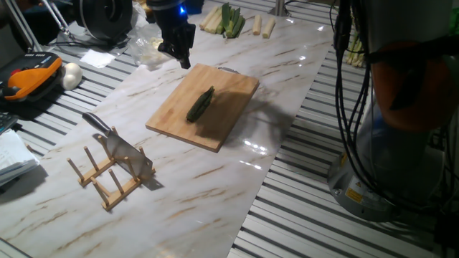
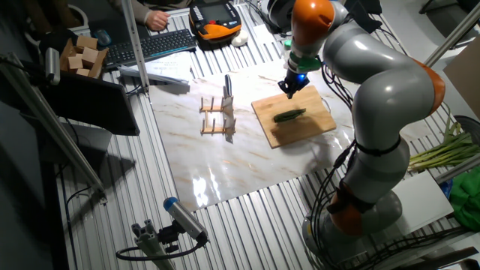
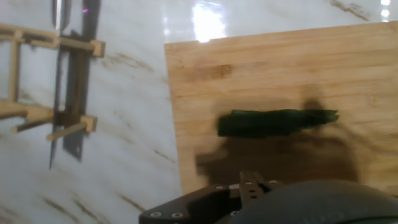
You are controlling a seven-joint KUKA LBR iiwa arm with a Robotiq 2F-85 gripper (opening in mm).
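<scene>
A dark green vegetable piece (image 1: 200,104) lies on the wooden cutting board (image 1: 168,115); in the wrist view the green piece (image 3: 267,123) is stretched lengthwise across the board. My gripper (image 1: 185,63) hangs above the board's far left edge, clear of the vegetable. In exterior view 2 the gripper (image 2: 291,89) also appears apart from it. Only part of the gripper shows at the bottom of the wrist view, so whether it is open or shut is unclear. Nothing is seen held. A knife (image 1: 128,150) with a black handle leans in a wooden peg rack (image 1: 117,196).
Cut leek pieces (image 1: 233,23) lie at the table's far side, beside a clear plastic bag (image 1: 145,49). An orange-and-black device (image 1: 30,76) sits at the left. The marble-patterned surface (image 1: 193,208) in front of the board is clear.
</scene>
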